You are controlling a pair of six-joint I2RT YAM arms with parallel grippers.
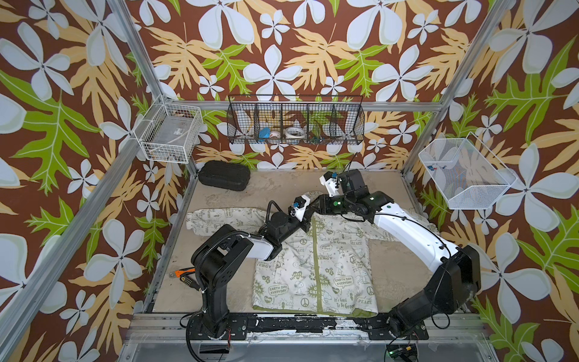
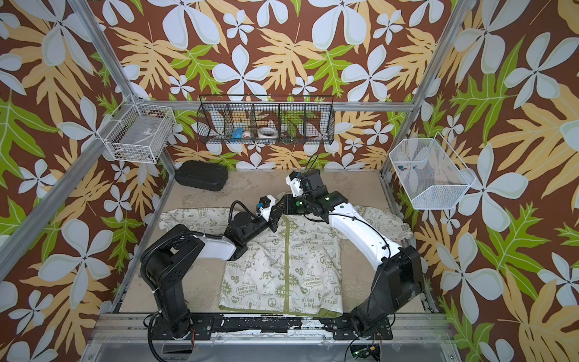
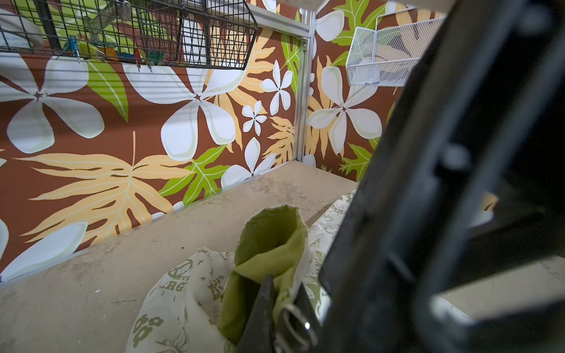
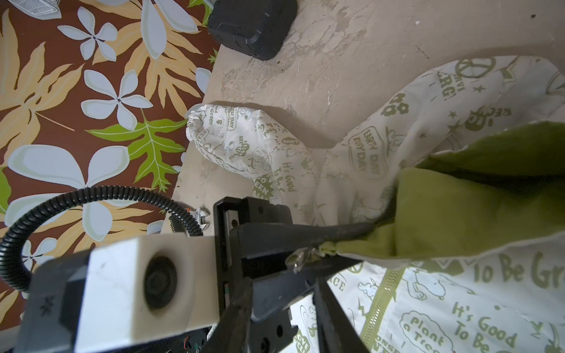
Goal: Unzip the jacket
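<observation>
The printed jacket (image 1: pixel 343 271) lies spread on the table, its green zipper strip (image 4: pixel 382 300) running down the front. Both grippers meet at its collar (image 3: pixel 264 235), whose green lining stands up. My left gripper (image 1: pixel 307 217) is beside the metal zipper pull (image 3: pixel 297 326) in the left wrist view. My right gripper (image 1: pixel 324 202) reaches in from the right; in the right wrist view a black finger lies along the collar edge near the pull. I cannot tell whether either gripper holds anything.
A black case (image 1: pixel 224 175) lies at the back left, orange-handled tools (image 1: pixel 181 272) at the left edge. Wire baskets (image 1: pixel 295 107) hang on the walls. Bare table shows right of the jacket (image 1: pixel 398 271).
</observation>
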